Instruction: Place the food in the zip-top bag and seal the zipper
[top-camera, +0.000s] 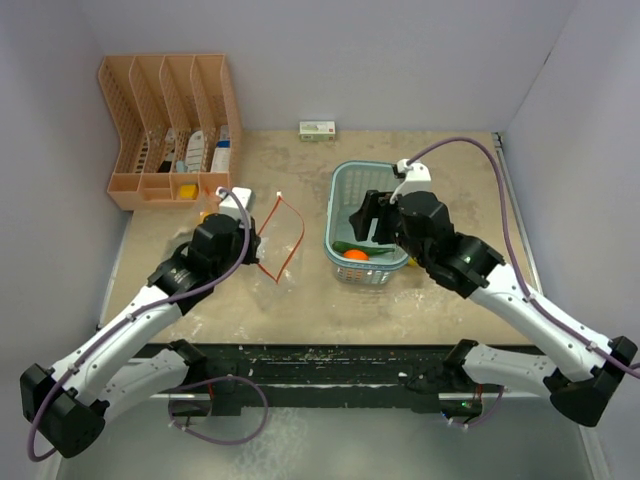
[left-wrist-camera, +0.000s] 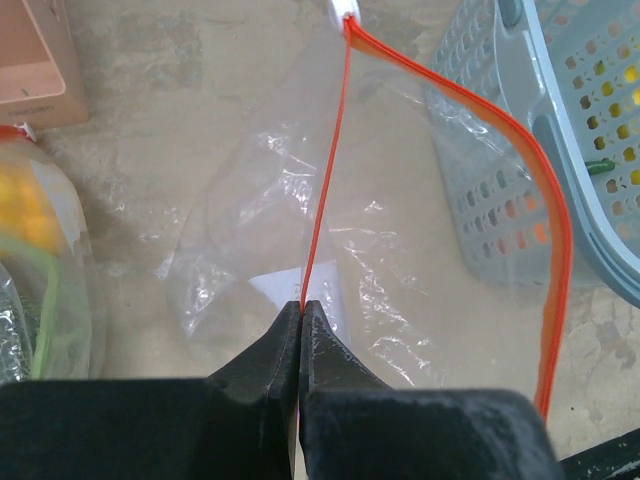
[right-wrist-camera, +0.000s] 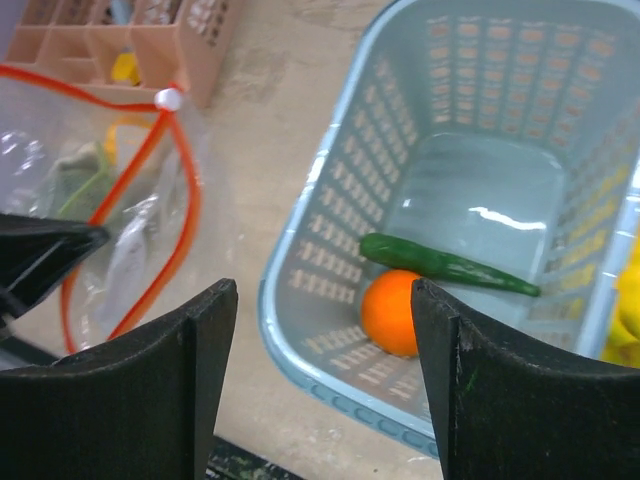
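A clear zip top bag (left-wrist-camera: 400, 260) with a red-orange rim hangs with its mouth spread. My left gripper is shut on one edge of that rim; the bag looks empty. In the right wrist view my right gripper stands open above the blue basket (right-wrist-camera: 300, 225), nothing between its fingers. Inside the basket lie a green cucumber (right-wrist-camera: 450, 262) and an orange (right-wrist-camera: 388, 312), both below the right fingers. Yellow bananas (right-wrist-camera: 628, 300) show beyond the basket's right side; in the top view the right arm mostly covers them.
Another bag (left-wrist-camera: 45, 260) with yellow and green contents lies left of the left gripper. A pink divided rack (top-camera: 165, 185) stands at the back left, a small box (top-camera: 317, 130) at the back. The front middle of the table is clear.
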